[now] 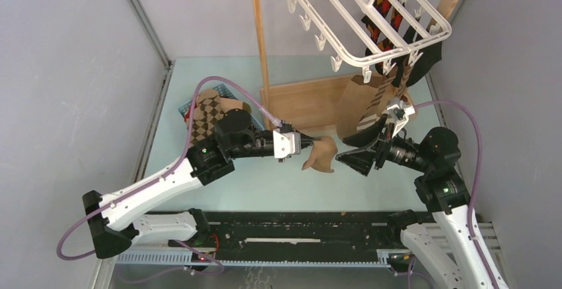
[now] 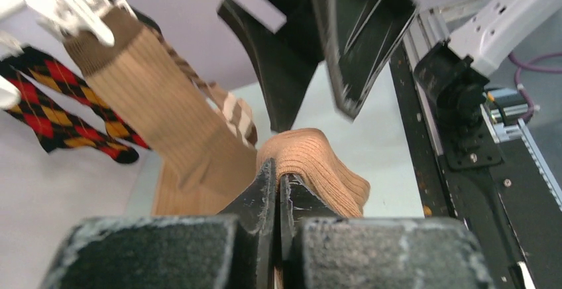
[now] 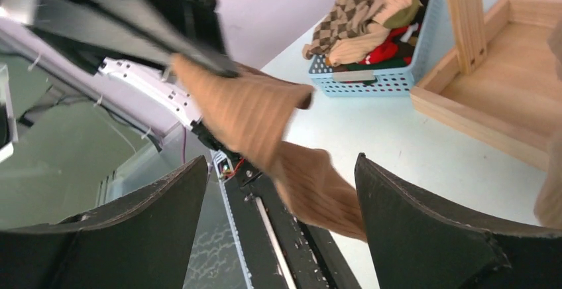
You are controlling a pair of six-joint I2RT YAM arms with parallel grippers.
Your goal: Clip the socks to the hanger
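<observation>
A plain tan sock [image 1: 323,154] hangs from my left gripper [image 1: 313,140], which is shut on its edge; in the left wrist view the cloth [image 2: 311,163] bulges out beyond the closed fingertips. My right gripper [image 1: 342,149] stands open just right of the sock, with the loose cloth [image 3: 318,189] dangling in front of its spread fingers [image 3: 424,223] in the right wrist view. The white hanger [image 1: 351,57] is up on the wooden rail, with several empty clips along its left side. Clipped to its right part are a tan sock [image 2: 152,97], red-and-black argyle socks [image 2: 59,103] and darker ones.
A blue basket [image 3: 371,80] with more socks stands at the left, partly behind my left arm in the top view. A wooden tray base [image 1: 298,103] lies under the hanger. The front of the pale table [image 1: 265,193] is clear.
</observation>
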